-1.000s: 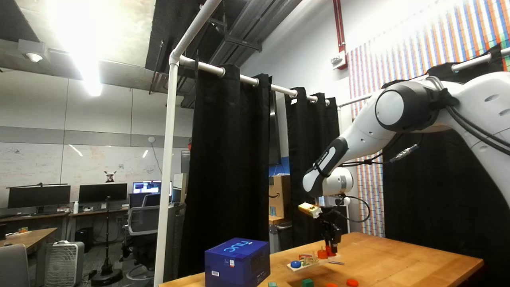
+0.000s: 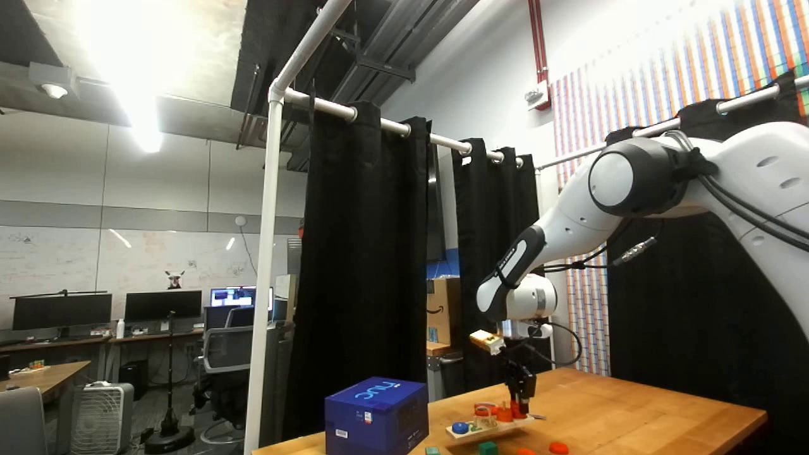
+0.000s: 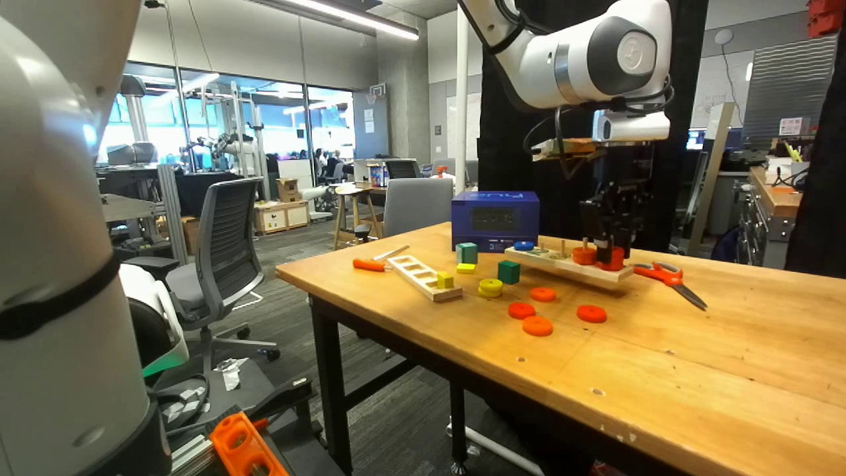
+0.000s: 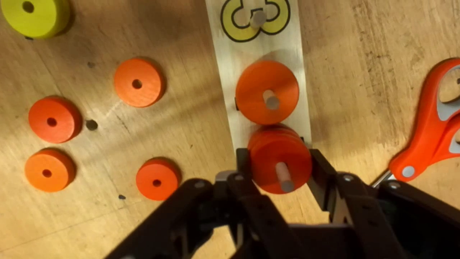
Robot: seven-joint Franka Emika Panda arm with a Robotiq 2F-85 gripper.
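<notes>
In the wrist view, my gripper is shut on a stack of red discs, with a finger on either side and a wooden peg rising through the stack. This stack is at one end of a pale pegboard. Touching it or very close, an orange disc sits on the neighbouring peg. Beyond that is a bare peg over a printed yellow 3. A blue disc is at the board's other end. Whether the board rests flat on the table is unclear.
Several loose orange-red discs lie beside the board, with yellow discs and a green cube farther along. Orange scissors lie close on the other side. A blue box stands behind. The table's near right is clear.
In exterior view 1, my gripper and the pegboard with its discs have shifted left and slightly down together. Something red now shows behind the board.
</notes>
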